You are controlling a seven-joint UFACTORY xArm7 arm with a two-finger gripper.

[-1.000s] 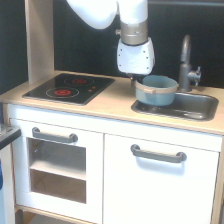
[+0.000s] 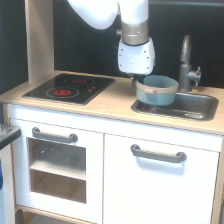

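Note:
A blue-grey pot (image 2: pixel 157 92) sits at the left part of the sink (image 2: pixel 190 106), overlapping its basin and left rim. Whether it rests on the metal or hangs just over it, I cannot tell. My white and grey arm reaches down from the top, and its gripper (image 2: pixel 135 80) is at the pot's back left edge, where a dark handle seems to be. The fingertips are small and dark, partly hidden by the pot, so their grip on it is unclear.
A black stovetop (image 2: pixel 70 88) with two red-ringed burners lies left on the wooden counter (image 2: pixel 110 105). The grey faucet (image 2: pixel 187 65) rises behind the sink, close to the pot's right. Below are a cabinet door (image 2: pixel 158 180) and an oven door (image 2: pixel 58 170). The counter between stove and sink is clear.
The hand is very slightly lower than a second ago. The pot is in nearly the same place.

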